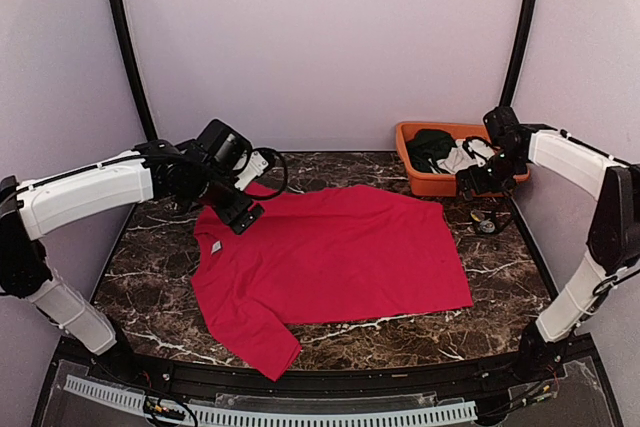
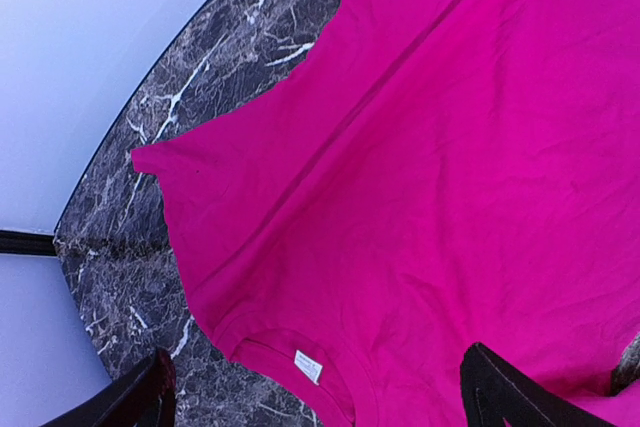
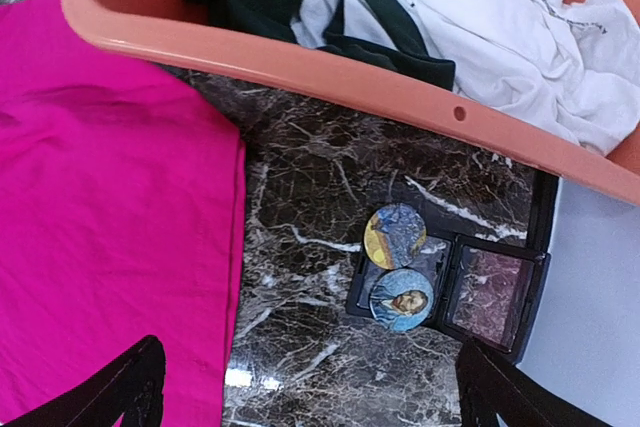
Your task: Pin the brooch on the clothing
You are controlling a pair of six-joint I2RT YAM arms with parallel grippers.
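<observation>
A red garment (image 1: 330, 257) lies spread on the dark marble table, a small white label (image 2: 308, 365) near its collar. In the right wrist view, a small black tray holds two round badge-like brooches, one (image 3: 395, 235) above the other (image 3: 401, 299), beside an empty compartment. My left gripper (image 1: 240, 209) is open above the garment's upper left, its fingers apart at the bottom corners of the left wrist view. My right gripper (image 1: 480, 185) is open over the right side, by the brooch tray, with nothing between its fingers.
An orange bin (image 1: 420, 179) with dark and white cloth stands at the back right, just above the brooch tray. Bare marble (image 1: 150, 257) shows left of the garment and along the right. Pale walls close in the sides and back.
</observation>
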